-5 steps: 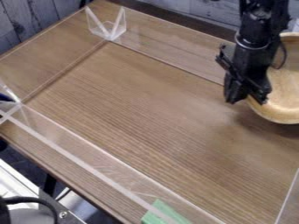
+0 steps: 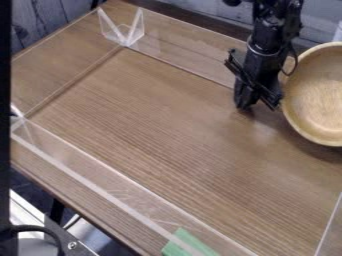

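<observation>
My black gripper [image 2: 247,92] hangs at the upper right of the camera view, low over the wooden table, with its fingertips pointing down. It looks shut, with nothing visible between the fingers. Just to its right a large tan bowl [image 2: 313,98] leans tilted at the table's right side, close beside the gripper. Whether the two touch is hard to tell.
The wooden table [image 2: 147,140] is clear across its middle and left. Clear plastic barriers [image 2: 123,30] run along its edges. A green piece of tape [image 2: 193,244] lies at the bottom edge.
My gripper has moved left, away from over the bowl, and ended a little higher in the view. The bowl is more exposed now.
</observation>
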